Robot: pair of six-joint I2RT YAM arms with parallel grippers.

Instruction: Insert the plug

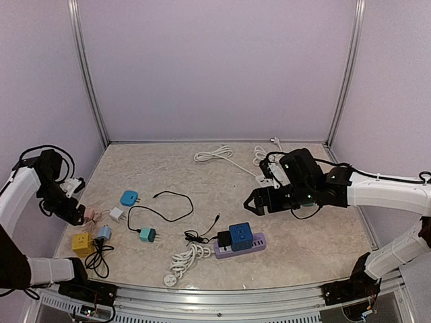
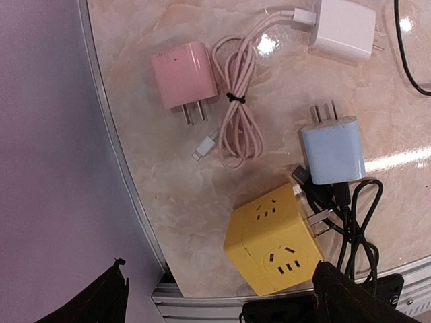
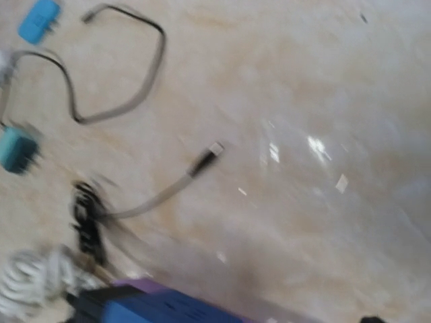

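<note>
A yellow cube plug (image 2: 273, 242) with prongs to its right lies below a pink charger (image 2: 184, 75) and a light-blue charger (image 2: 333, 151) in the left wrist view. My left gripper (image 1: 78, 210) hovers at the table's left edge; its fingers (image 2: 101, 296) stand apart, nothing between them. Front centre, a purple power strip (image 1: 258, 242) carries a blue cube plug (image 1: 241, 236) and a black plug (image 1: 224, 239). Above the right-centre table my right gripper (image 1: 258, 202) is open and empty, away from the strip. Its arm hides most of the other strips behind.
A white charger (image 1: 117, 214), a blue plug (image 1: 129, 198) and a teal plug (image 1: 147, 234) with a black cable lie left of centre. A coiled white cord (image 1: 185, 258) runs along the front. The table's middle is mostly bare.
</note>
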